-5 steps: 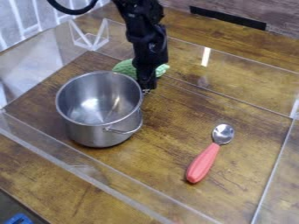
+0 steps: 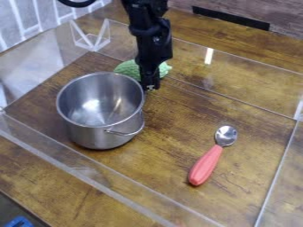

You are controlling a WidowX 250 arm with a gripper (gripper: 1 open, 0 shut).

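Observation:
The black arm reaches down from the top to the gripper (image 2: pixel 149 85), which is low behind a steel pot (image 2: pixel 101 110) at the pot's right rear, over a green, bumpy vegetable. Whether its fingers hold anything is too small and dark to tell. A spoon with a pink handle (image 2: pixel 205 165) lies on the wooden surface to the right.
A clear-walled enclosure surrounds the wooden board (image 2: pixel 166 177). The middle and right of the board are open apart from the spoon. A blue object (image 2: pixel 14 222) sits at the bottom left corner.

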